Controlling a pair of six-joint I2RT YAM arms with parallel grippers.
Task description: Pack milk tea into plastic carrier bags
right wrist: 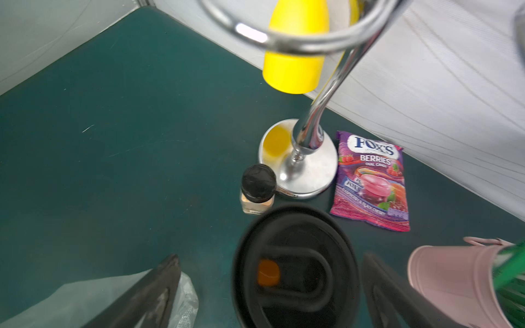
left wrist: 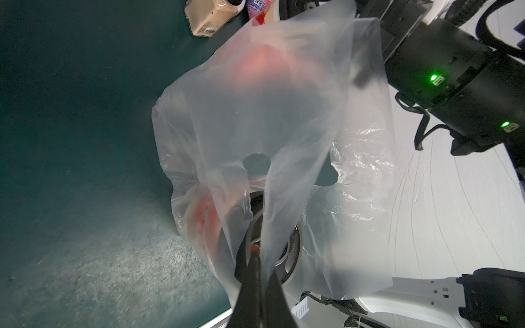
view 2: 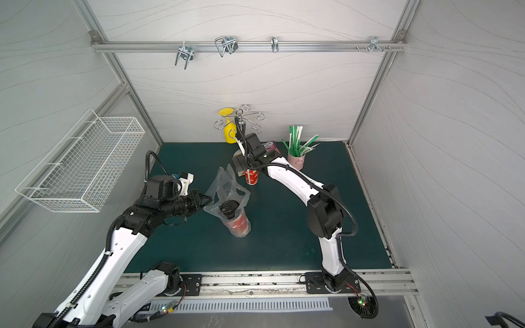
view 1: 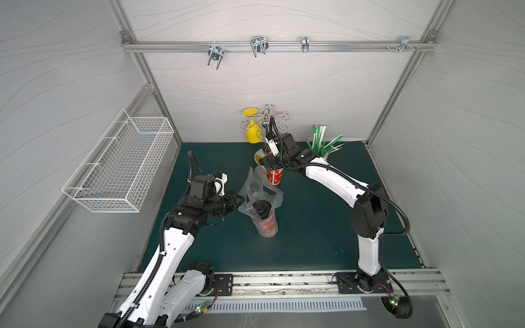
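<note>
A clear plastic bag [view 1: 252,188] stands mid-table with a red cup [view 1: 267,225] under a black lid [view 1: 262,207] inside it. My left gripper is shut on the bag's edge; the film runs taut into its fingertips. Behind the bag stands a second red cup [view 2: 251,177], outside it. In the right wrist view this cup's black lid [right wrist: 298,306] lies between the spread fingers of my right gripper. Its fingers are open, and a gap shows on either side of the lid.
Behind the second cup are a chrome stand [right wrist: 306,183], a small black-capped bottle [right wrist: 258,188] and a candy packet [right wrist: 372,180]. A pink cup of straws [view 2: 295,159] stands back right, a yellow vase [view 1: 253,132] at the back. The table's right front is clear.
</note>
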